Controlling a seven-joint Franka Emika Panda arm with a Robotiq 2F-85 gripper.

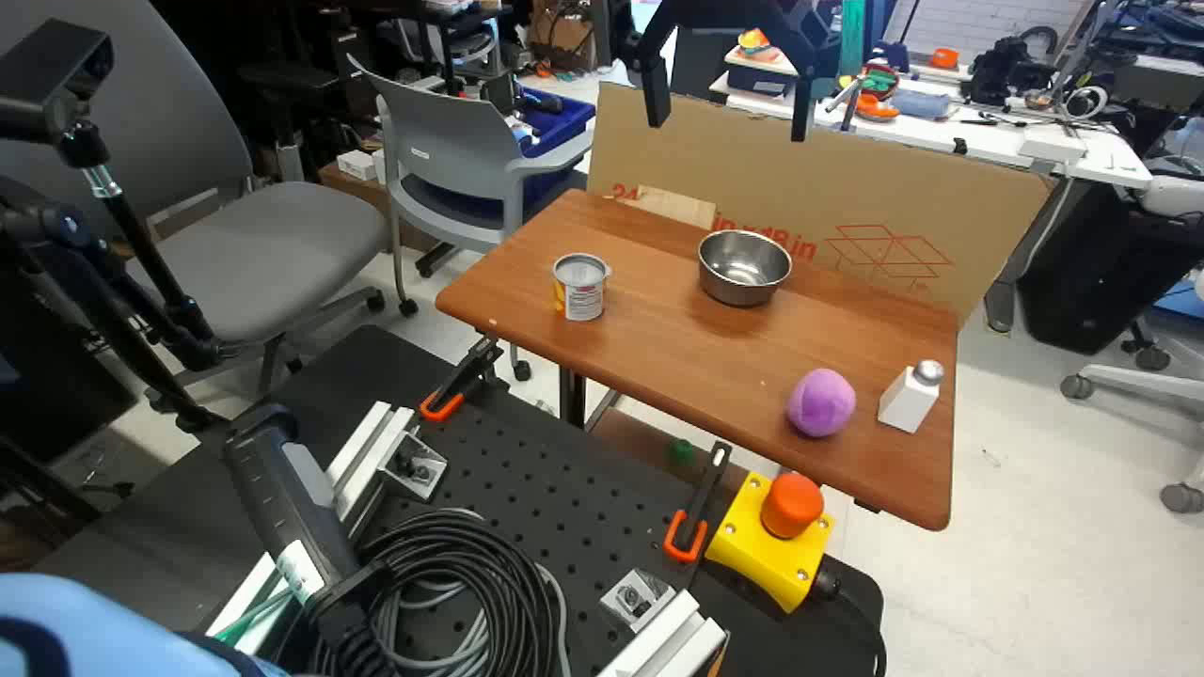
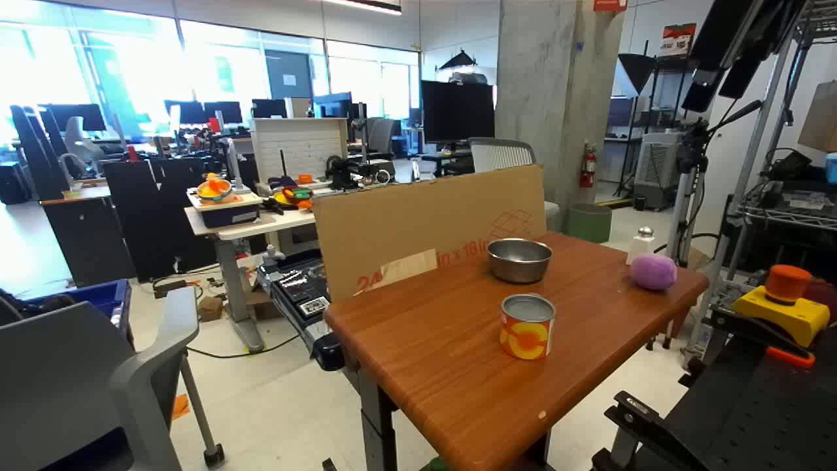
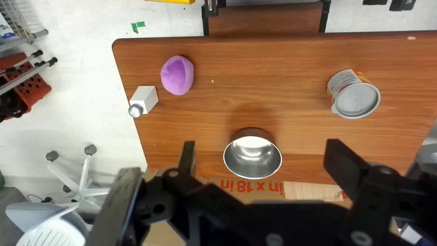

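Observation:
My gripper is open high above the table, its two dark fingers spread wide with nothing between them. In exterior view 1 the gripper (image 1: 728,118) hangs at the top edge. Below it on the wooden table (image 1: 677,350) stands an empty-looking metal bowl (image 3: 252,158), near the cardboard side. A can (image 3: 355,96) with an orange label and grey top stands upright to one side, apart from the bowl. Toward the opposite end lie a purple soft ball (image 3: 177,75) and, beside it, a white shaker (image 3: 143,100) with a silver cap.
A cardboard panel (image 1: 790,186) stands along the table's far edge. Close to the near edge are a black perforated bench (image 1: 542,474) and a yellow box with an orange button (image 1: 792,504). The middle of the tabletop is clear.

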